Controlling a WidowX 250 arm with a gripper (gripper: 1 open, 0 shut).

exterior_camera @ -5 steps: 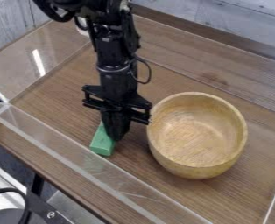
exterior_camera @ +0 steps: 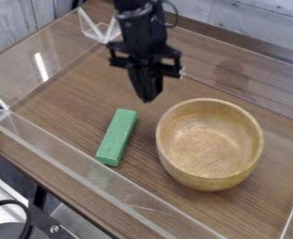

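Observation:
My gripper [exterior_camera: 144, 90] is raised over the middle of the table, behind the green block and the bowl, its dark fingers pointing down and looking apart, though blurred; nothing shows between them. The green block [exterior_camera: 117, 136] lies on the wooden table left of centre, apart from the gripper. The round tan wooden bowl [exterior_camera: 209, 141] stands to its right.
The wooden table [exterior_camera: 62, 112] has free room left of the block and at the back right. A clear plastic edge and dark cables lie at the lower left.
The gripper has moved up and back, away from the green block, which is now fully in view. The block and bowl appear to lie where they were.

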